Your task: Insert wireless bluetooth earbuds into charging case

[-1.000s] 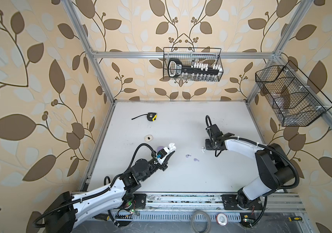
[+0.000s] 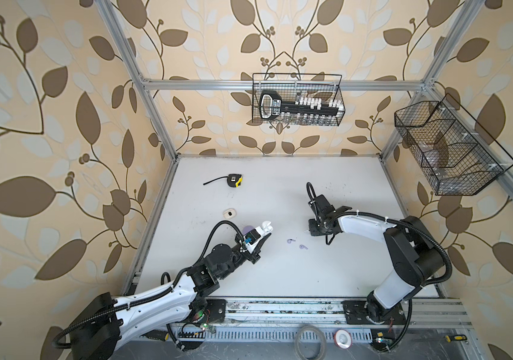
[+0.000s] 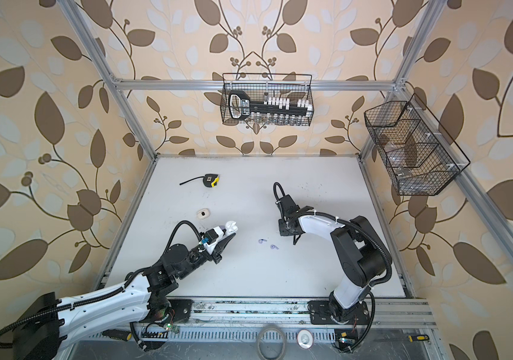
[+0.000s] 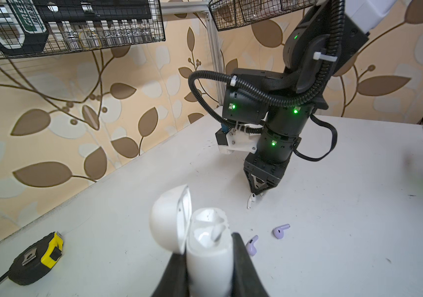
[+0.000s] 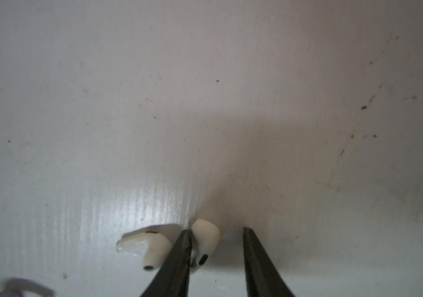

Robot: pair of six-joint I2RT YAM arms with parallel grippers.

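My left gripper is shut on the white charging case, which stands upright with its lid open. Low over the table, the right gripper has its fingers apart. One white earbud lies between them, close against the left finger; I cannot tell whether they touch. Just outside that finger rests a second white earbud. Both of these are mostly hidden by the right gripper in the top views. Between the arms lie two lilac earbuds, one left of the other.
A lilac object is partly hidden behind the left gripper. Farther back are a small off-white case and a tape measure. The table's back right and front middle are clear.
My right gripper has shifted left and a little toward the front, now covering the white earbuds that showed beside it. The left arm and case have stayed put.
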